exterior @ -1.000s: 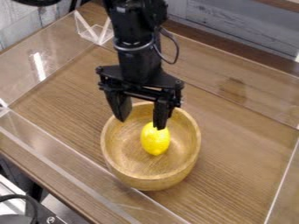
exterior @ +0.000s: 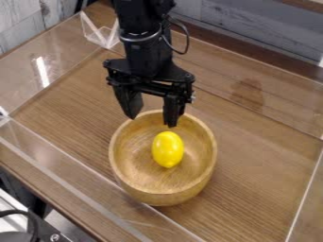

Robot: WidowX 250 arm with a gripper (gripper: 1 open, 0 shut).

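A black robot arm (exterior: 149,47) hangs down from the top centre, its gripper (exterior: 149,106) just above the back rim of a round wooden bowl (exterior: 132,180). The two black fingers stand apart, with nothing visible held between them. A yellow egg-shaped object (exterior: 168,149) lies in the bowl, below and in front of the gripper.
The wooden tabletop (exterior: 259,161) is clear to the right and left of the bowl. Pale raised edges run along the left and back. A black cable (exterior: 13,215) shows at the lower left corner.
The gripper has risen slightly, moving back from over the bowl. The yellow object is still in the bowl.
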